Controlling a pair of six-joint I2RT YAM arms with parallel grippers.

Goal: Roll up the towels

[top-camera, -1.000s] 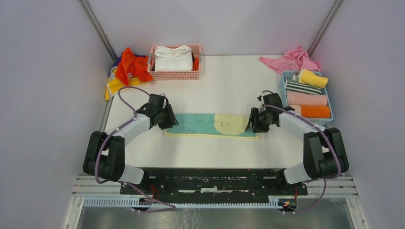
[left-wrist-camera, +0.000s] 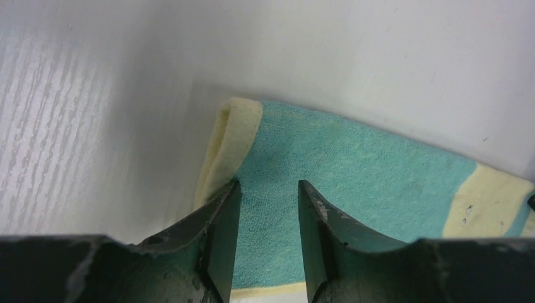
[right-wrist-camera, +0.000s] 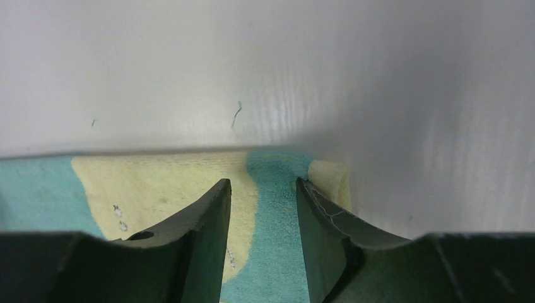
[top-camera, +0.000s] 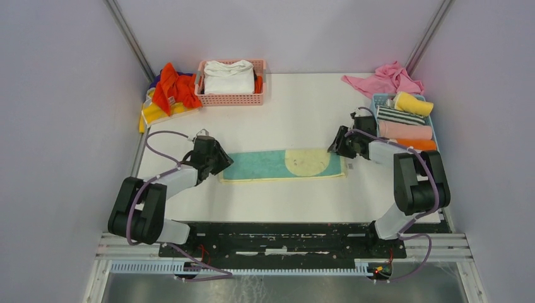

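Note:
A folded teal towel (top-camera: pixel 258 165) with a large pale yellow circle lies as a long flat strip across the table, its layers showing at both ends. Over its left end is my left gripper (top-camera: pixel 228 165), fingers parted; the left wrist view has the towel's teal surface (left-wrist-camera: pixel 353 164) between and beyond the fingertips, near a yellow-edged corner. Above the right end my right gripper (top-camera: pixel 333 151) stands open. In the right wrist view, the yellow patch (right-wrist-camera: pixel 170 183) and a teal corner lie under its parted fingers. Whether either fingertip touches the cloth cannot be told.
A pink basket (top-camera: pixel 230 100) with white cloth stands at the back, beside a heap of orange and yellow cloths (top-camera: pixel 170 91). At right, a blue basket (top-camera: pixel 380 99) holds rolled towels, with a pink cloth (top-camera: pixel 388 79) behind. The table's front strip is bare.
The left gripper drew back left. At the right, the gripper shifted slightly back and right, and the towel's right end moved a little.

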